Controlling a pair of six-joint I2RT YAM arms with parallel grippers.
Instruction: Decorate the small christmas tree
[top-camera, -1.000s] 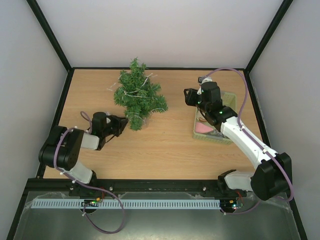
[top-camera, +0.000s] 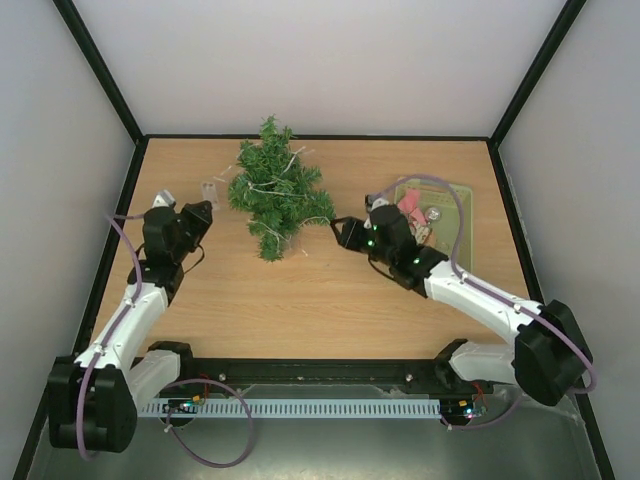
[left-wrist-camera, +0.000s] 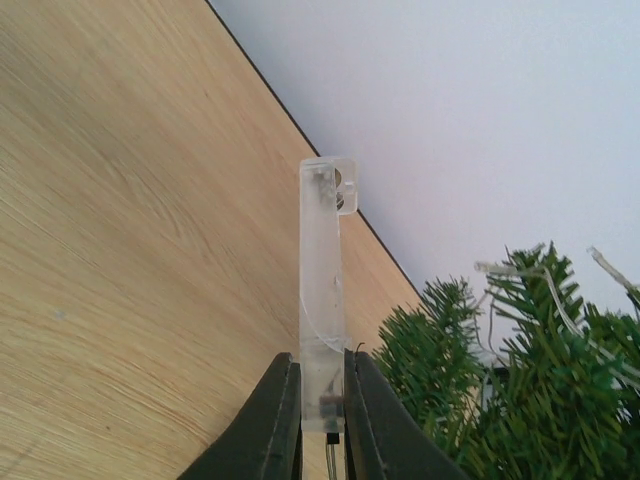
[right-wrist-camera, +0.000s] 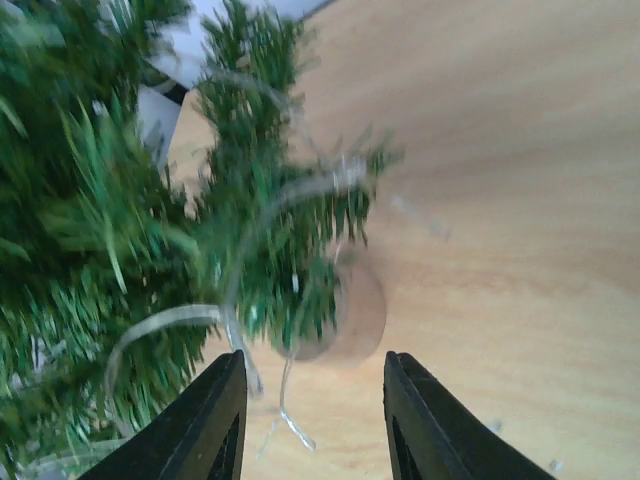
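The small christmas tree (top-camera: 275, 190), green with white wires on its branches, stands at the back centre; a pale cylindrical base (right-wrist-camera: 355, 320) shows under it. My left gripper is shut on a clear plastic piece (left-wrist-camera: 321, 260), held left of the tree in the top view. My right gripper is at the tree's right side, part open, with branches and wire beyond its fingers and nothing visible held between them.
A pale green bin (top-camera: 460, 200) with a pink item and a silver bauble (top-camera: 433, 214) sits at the right. The front middle of the wooden table (top-camera: 300, 320) is clear.
My left gripper has moved back and left from the tree's lower part. The right arm has swung left and forward, away from the bin, to beside the tree.
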